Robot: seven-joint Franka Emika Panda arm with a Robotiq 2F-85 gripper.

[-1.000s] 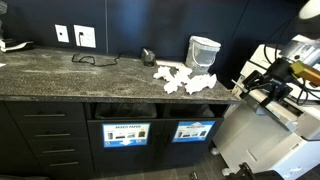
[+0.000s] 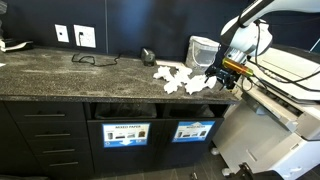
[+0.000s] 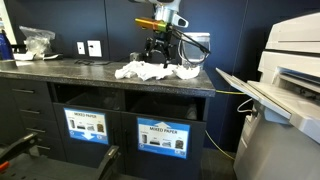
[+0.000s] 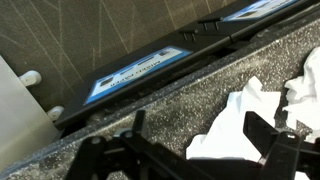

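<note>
Crumpled white papers [image 2: 180, 78] lie in a loose group on the dark speckled counter [image 2: 80, 80], toward its right end. Above that end hangs my gripper [image 3: 158, 48], pointing down over the papers. In the wrist view the gripper is open, its two dark fingers wide apart. One white paper [image 4: 238, 122] lies below and beside the right-hand finger, partly hidden by it. Another paper [image 4: 305, 95] shows at the right edge. Nothing is seen held between the fingers.
Two open bins labelled mixed paper [image 2: 125, 134] [image 3: 163, 139] sit under the counter. A white bucket [image 2: 203, 52] stands at the back near the wall. Black cable [image 2: 92, 61] lies farther left, where the counter is mostly clear. White appliances [image 3: 290, 80] flank the counter's right end.
The arm has swung leftward from the right side, and my gripper has come in over the right end of the counter. The papers look unmoved.
</note>
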